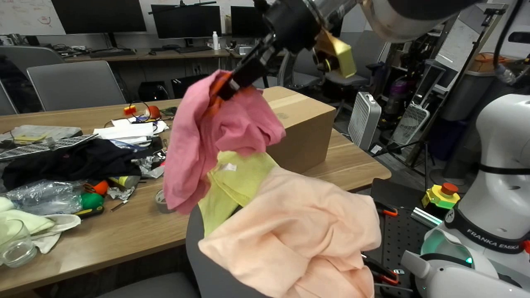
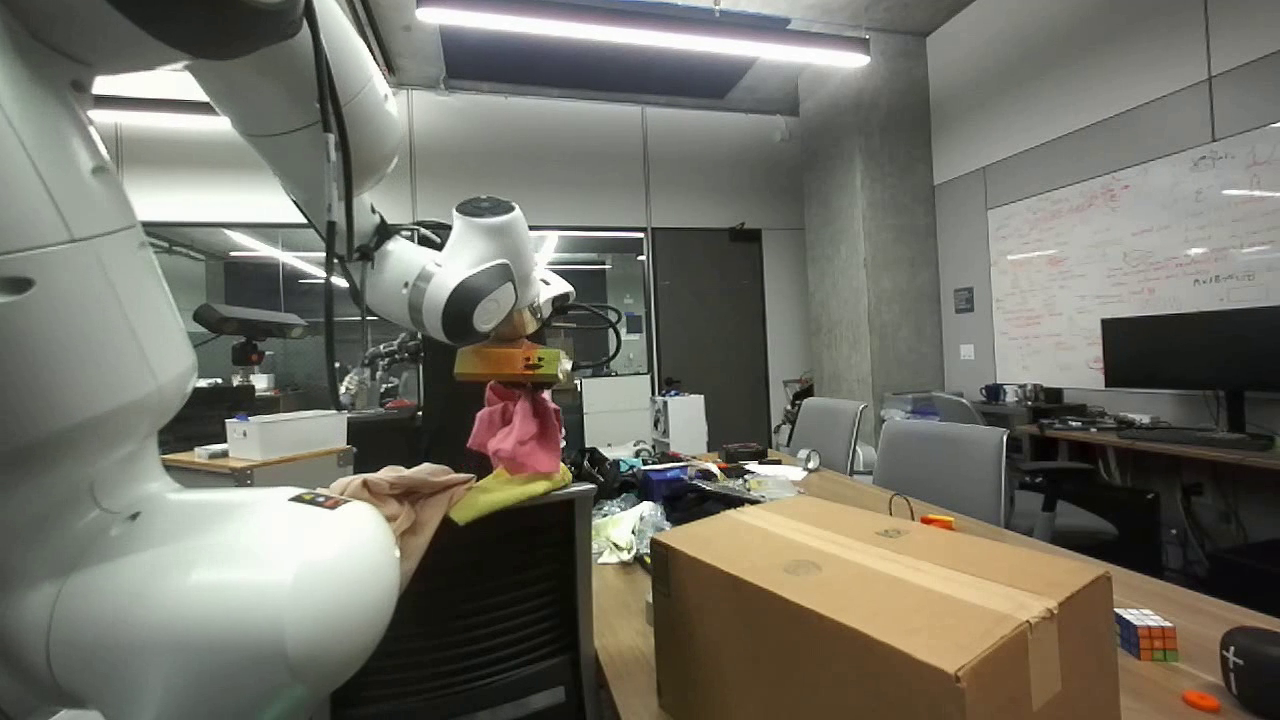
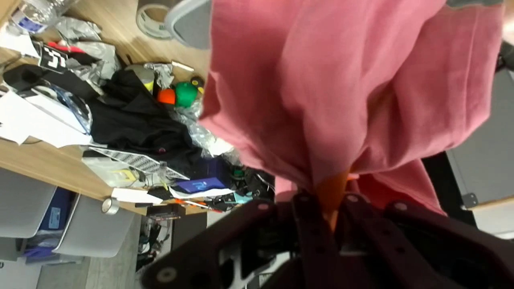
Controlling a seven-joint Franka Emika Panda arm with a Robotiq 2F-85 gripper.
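A pink cloth hangs in folds from my gripper, which is shut on it above the back of a chair. In the wrist view the same pink cloth bunches up between the fingertips, with an orange patch at the pinch, and my gripper shows below it. A yellow-green cloth drapes over the chair back under the pink one. Beside it a peach cloth covers the rest of the chair top. In the second exterior view the pink cloth hangs just over the yellow-green cloth.
A large cardboard box stands on the table behind the chair. Clutter covers the table's left part: a black garment, plastic wrap, papers, a glass. A tape roll lies near the chair. Bare wood shows around the tape.
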